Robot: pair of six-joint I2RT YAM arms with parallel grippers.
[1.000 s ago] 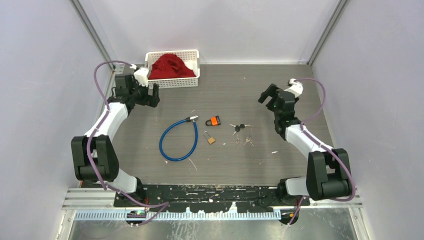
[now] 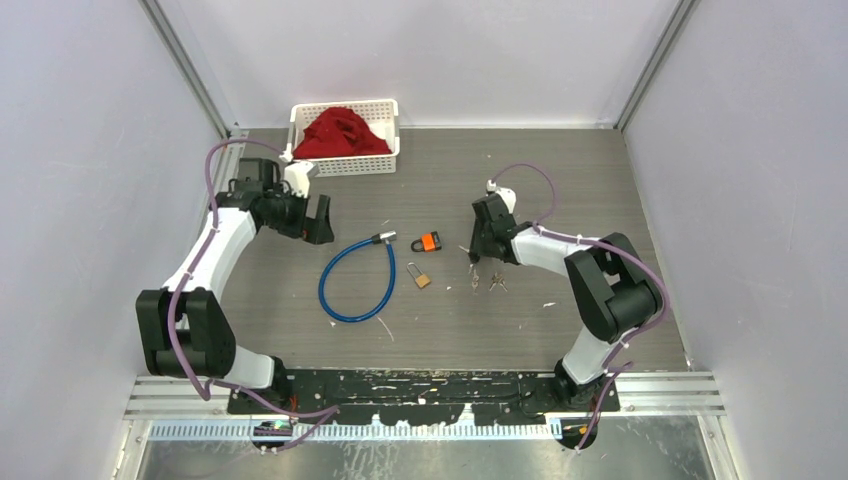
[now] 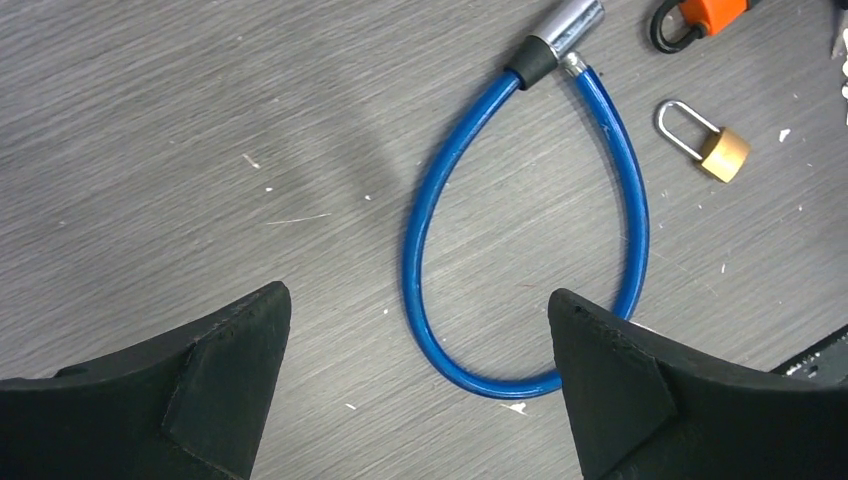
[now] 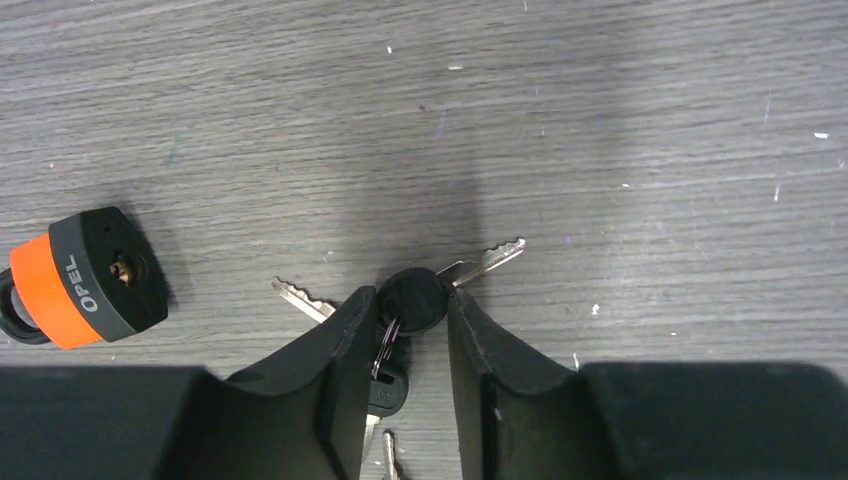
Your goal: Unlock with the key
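Note:
My right gripper (image 2: pixel 476 250) is down over a bunch of dark-headed keys, its fingers part closed at a round black key head (image 4: pixel 413 298); whether it grips cannot be told. Silver blades (image 4: pixel 497 254) stick out from it. Left of this lies an orange-and-black OPEL padlock (image 4: pixel 99 275), keyhole visible. A brass padlock (image 3: pixel 724 153) and a blue cable lock (image 3: pixel 431 187) lie on the table. My left gripper hangs open above the table's left side, nothing between its fingers.
More keys (image 2: pixel 497 281) lie in front of the right gripper. A white basket (image 2: pixel 345 166) with red cloth stands at the back left. The back right of the table is clear.
My right gripper has moved left from the right side down onto the black-headed keys, its fingers closing in. The left gripper has moved slightly forward and right.

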